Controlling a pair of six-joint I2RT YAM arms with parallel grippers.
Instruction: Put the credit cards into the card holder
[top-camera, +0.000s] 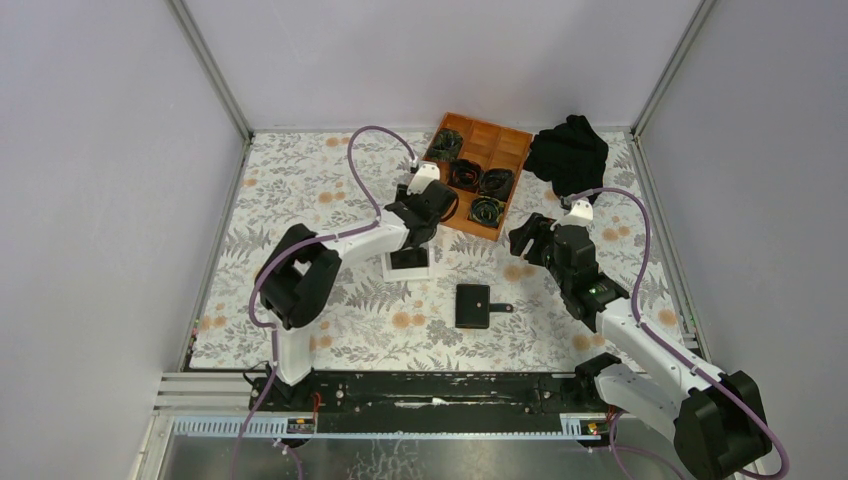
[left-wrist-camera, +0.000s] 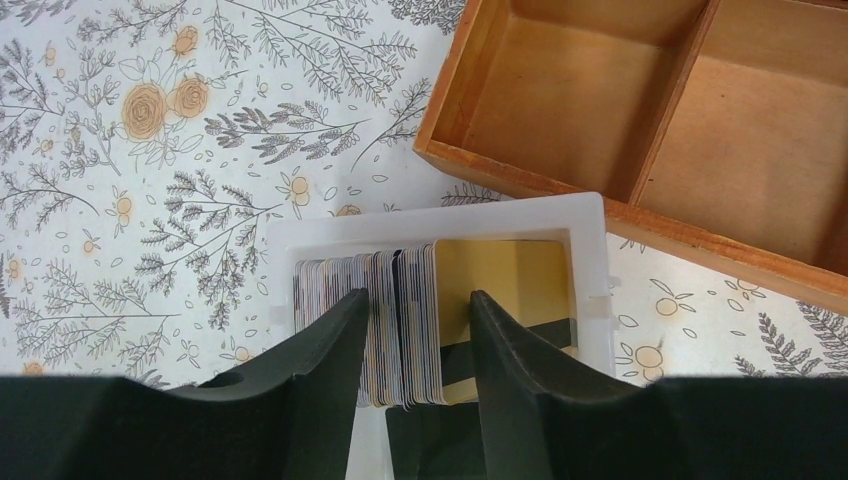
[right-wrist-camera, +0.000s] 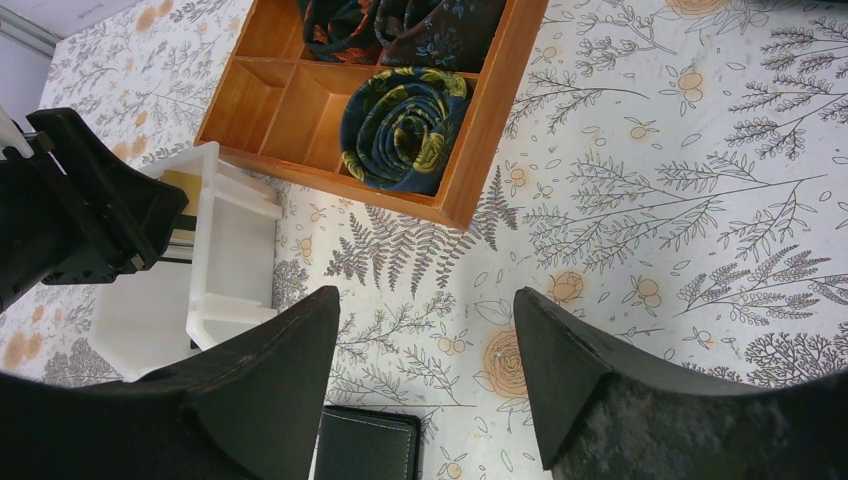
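Note:
A white plastic box (left-wrist-camera: 585, 290) holds a packed row of card edges (left-wrist-camera: 330, 275) and a yellow card face (left-wrist-camera: 510, 280). My left gripper is part open over it, fingertips at the cards; whether they touch cannot be told. In the top view the left arm hides part of the box (top-camera: 405, 272). The black card holder (top-camera: 472, 306) lies on the table with its strap pointing right, and is partly visible in the right wrist view (right-wrist-camera: 368, 445). My right gripper is open above bare table, right of the box, with nothing between its fingers.
A wooden compartment tray (top-camera: 510, 150) with rolled cloths stands at the back, just beside the box. A black cloth (top-camera: 570, 150) lies at the back right. The table is clear at left and around the card holder.

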